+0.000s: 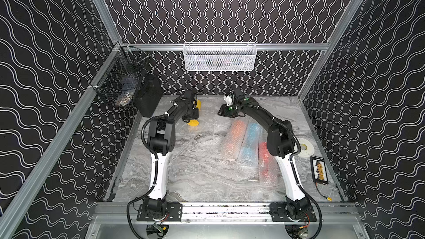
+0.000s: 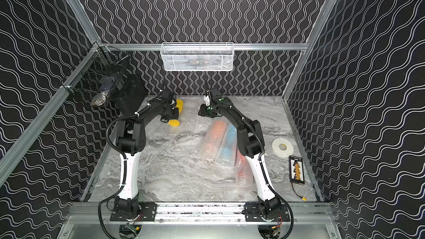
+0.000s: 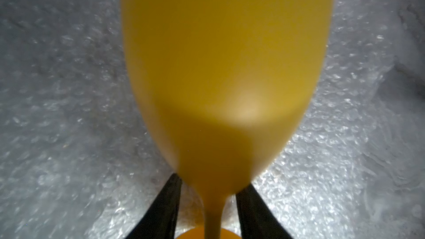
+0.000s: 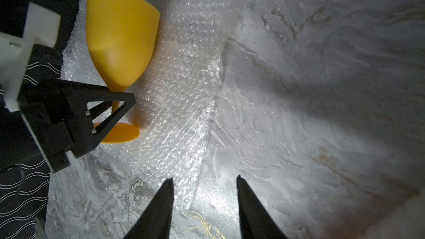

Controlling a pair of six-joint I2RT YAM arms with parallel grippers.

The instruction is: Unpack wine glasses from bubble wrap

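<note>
A yellow wine glass (image 4: 121, 35) lies unwrapped on a flat sheet of bubble wrap (image 4: 177, 84) at the back left. My left gripper is around its stem, one finger on either side, and gaps show between stem and fingers. Off to the glass's right, my right gripper is open with nothing between its fingers, above the sheet's edge. To the right on the table lie three wrapped rolls: an orange one (image 1: 234, 137), a blue one (image 1: 250, 146) and a red one (image 1: 267, 168), the last partly under my right arm.
A roll of white tape (image 1: 304, 147) and a small black case (image 1: 319, 169) lie along the right side. A black bin (image 1: 148, 95) stands at the back left, and a white mesh basket (image 1: 220, 57) hangs on the back wall. The front left of the table is clear.
</note>
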